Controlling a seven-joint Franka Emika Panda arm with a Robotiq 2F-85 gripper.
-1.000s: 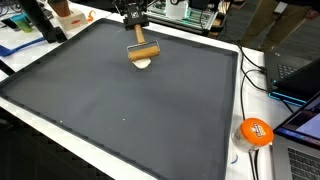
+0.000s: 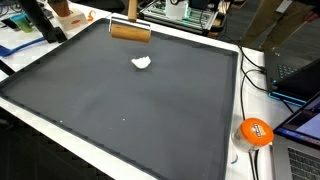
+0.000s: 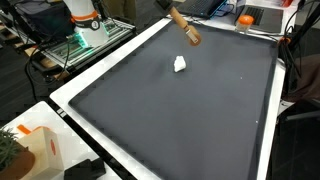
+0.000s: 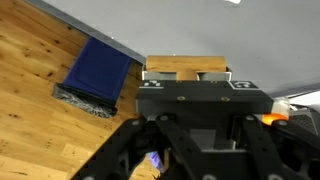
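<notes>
A wooden T-shaped tool, its head a light wood roller or bar, hangs above the far part of the dark grey board. My gripper is shut on the tool's narrow handle, and the wooden head shows just past the fingers in the wrist view. In exterior view 2 the tool slants down at the top of the frame. A small white lump, perhaps crumpled paper or dough, lies on the board close to the tool but apart from it. Exterior view 1 cuts off the gripper.
An orange-lidded container stands right of the board on the white table. Laptops lie along the right edge. Cups and cables crowd the far left corner. Most of the board is bare.
The tool has risen and shifted back and slightly left, still in my gripper. The white lump, partly covered by the wooden head before, now lies in full view.
</notes>
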